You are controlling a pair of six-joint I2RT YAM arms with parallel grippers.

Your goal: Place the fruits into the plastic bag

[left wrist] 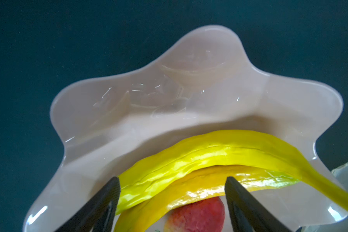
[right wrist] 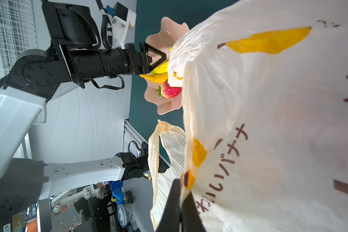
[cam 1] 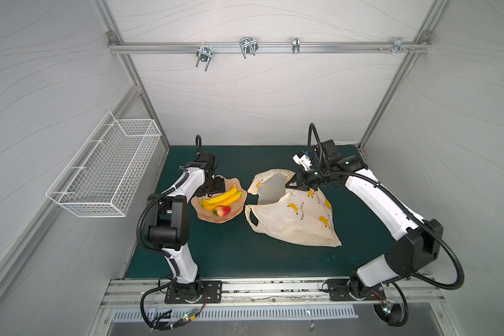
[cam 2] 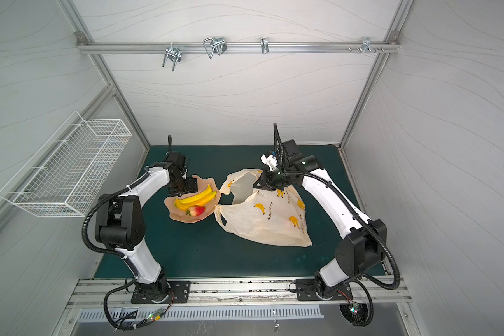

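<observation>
Two yellow bananas [left wrist: 208, 150] and a red strawberry-like fruit [left wrist: 199, 214] lie in a pink, wavy-rimmed bowl [left wrist: 212, 46]. My left gripper stands open over the bowl, at its far-left side in the top views, with nothing gripped. To the right of the bowl, the cream plastic bag [cam 1: 291, 224] with banana prints lies with its mouth held up toward the bowl. The bag's upper edge runs into the closed fingers [right wrist: 174, 201] of my right gripper, which is shut on it. The bag's depths are hidden.
A white wire basket [cam 1: 106, 173] hangs on the left wall. One loose bag handle [cam 1: 252, 215] lies close to the bowl's right rim. The green table [cam 1: 235, 257] is bare in front of the bowl and behind it.
</observation>
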